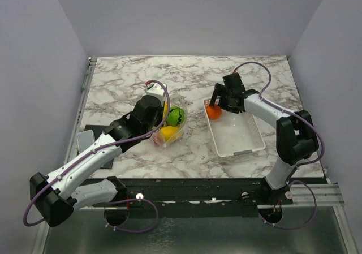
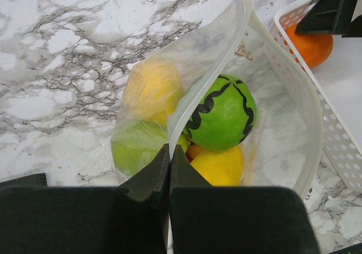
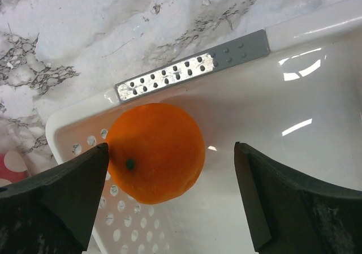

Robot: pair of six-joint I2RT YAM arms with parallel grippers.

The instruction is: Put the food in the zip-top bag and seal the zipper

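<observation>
The clear zip bag [image 2: 283,124] holds a green watermelon toy [image 2: 220,112], yellow fruit [image 2: 218,166] and a light green piece behind the plastic. My left gripper is shut on the bag's upper edge, which runs down between its fingertips. An orange [image 3: 155,152] lies in a corner of the white perforated basket [image 3: 283,197]. My right gripper is open over it, a finger on either side, the orange between them in the right wrist view; whether they touch it is unclear.
A dark flat item [image 1: 107,163] with a pale device [image 1: 85,141] lies at the table's left front. The marble behind the bag and basket is clear [image 1: 192,73].
</observation>
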